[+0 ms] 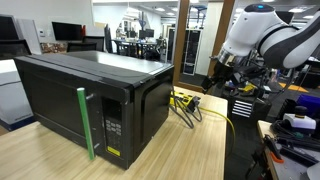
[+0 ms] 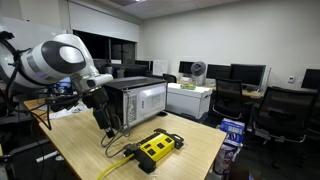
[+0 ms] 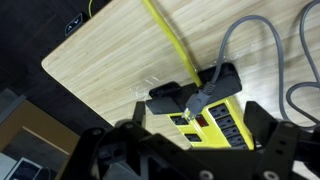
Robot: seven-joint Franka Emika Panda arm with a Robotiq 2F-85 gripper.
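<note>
A yellow and black power strip (image 2: 155,150) lies on the wooden table. In the wrist view, a grey plug (image 3: 207,97) with a grey cord rests on the strip (image 3: 225,122), apparently in one of its outlets. My gripper is above the strip, fingers open and spread to either side of it, with nothing held. Exterior view 2 shows the gripper (image 2: 107,128) pointing down beside the grey cord, to the left of the strip. The fingers are small and dark in exterior view 1.
A black microwave (image 1: 120,105) with a green handle takes up much of the table (image 1: 185,155). The strip's yellow cord (image 1: 230,122) runs to the table edge. Grey cord loops lie between microwave and strip. Bare table shows in front.
</note>
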